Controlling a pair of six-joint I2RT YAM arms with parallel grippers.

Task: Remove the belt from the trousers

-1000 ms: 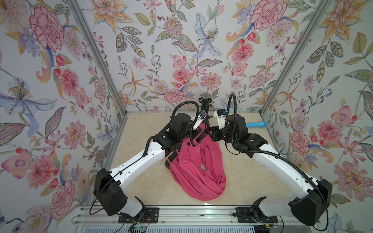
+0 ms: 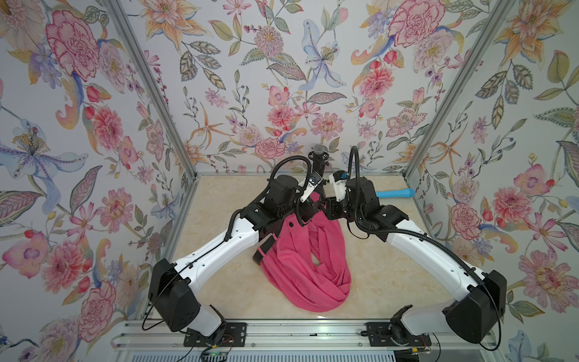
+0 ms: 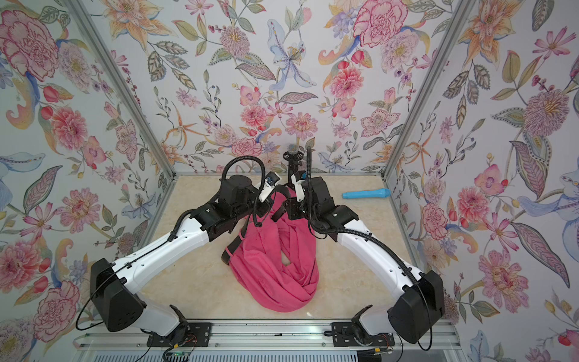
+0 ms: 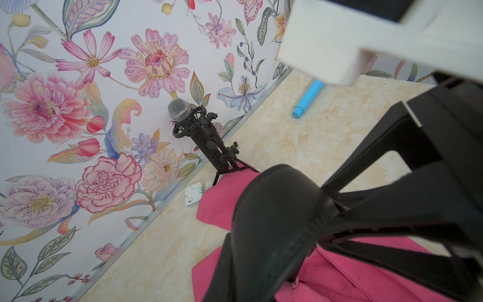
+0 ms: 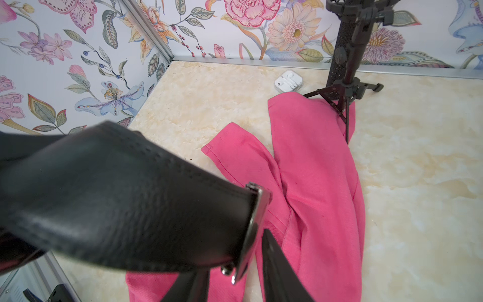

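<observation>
Pink trousers (image 2: 307, 271) lie bunched on the table, their upper cloth spreading toward the back. A black strip of the belt (image 3: 234, 246) lies along their left side. Another raised length of belt (image 3: 279, 213) spans the space between my two grippers. In the left wrist view the black belt (image 4: 276, 221) bulges large before the fingers (image 4: 352, 219); my left gripper is shut on it. The right wrist view is filled at left by the belt (image 5: 125, 201), ending in a metal edge. Dark finger shapes (image 5: 281, 276) of my right gripper show beneath that edge; their grip is unclear.
A microphone (image 4: 179, 109) on a small black tripod (image 5: 347, 90) stands at the back, on the cloth's far end. Beside it lies a small white case (image 5: 288, 81). A blue tube (image 2: 395, 193) rests at the back right. Table space is clear on both sides.
The right arm has shifted slightly left, toward the left gripper. The left arm is nearly still. The trousers stay in place; the belt strip at their left has shifted slightly.
</observation>
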